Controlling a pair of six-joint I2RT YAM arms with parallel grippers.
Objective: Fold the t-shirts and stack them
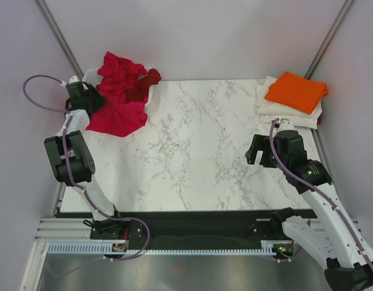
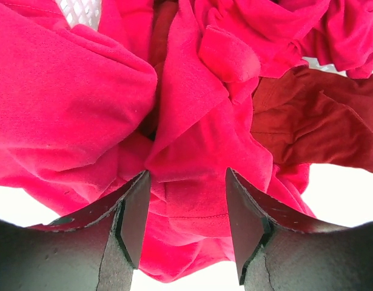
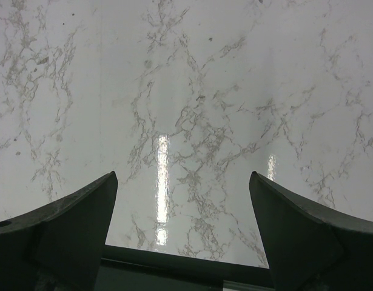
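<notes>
Bright red-pink cloth (image 1: pixel 118 115) lies crumpled in and over the side of a white basket (image 1: pixel 91 77) at the back left. A darker red garment (image 1: pixel 142 90) is bunched beside it. Over this heap stands my left gripper, open, with the red-pink cloth (image 2: pixel 192 139) below and between its fingers but not clamped. My right gripper (image 1: pixel 254 156) hangs open above bare table at the right; only marble surface shows between its fingers in the right wrist view. At the back right, a folded orange shirt (image 1: pixel 295 92) rests on folded white cloth (image 1: pixel 270 109).
The middle of the marble table (image 1: pixel 192 145) is clear. Its dark front edge (image 1: pixel 186 215) runs along the near side, and walls close off the back and both sides.
</notes>
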